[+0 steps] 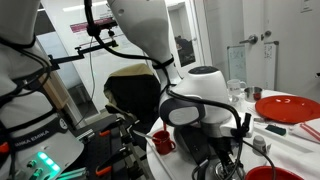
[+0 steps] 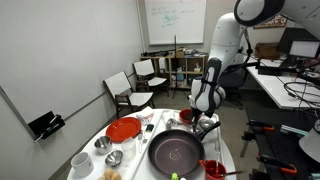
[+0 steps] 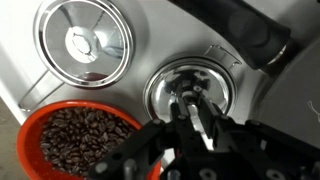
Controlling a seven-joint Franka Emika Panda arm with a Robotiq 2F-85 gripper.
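In the wrist view my gripper is over a round shiny metal dish. Its fingers are closed on a small dark piece near the dish's middle; what this piece is, and whether it belongs to the dish, I cannot tell. A wire loop stands out at the dish's upper right. To the left lies another round metal dish with a wire handle. Below it is a red bowl of dark coffee beans. The arm hides much of the fingertips in the first exterior view.
A black pan's handle reaches in close above the dish. On the white table are a large red plate, a red mug and several metal cups. The dark pan takes up much of the near table in the second exterior view.
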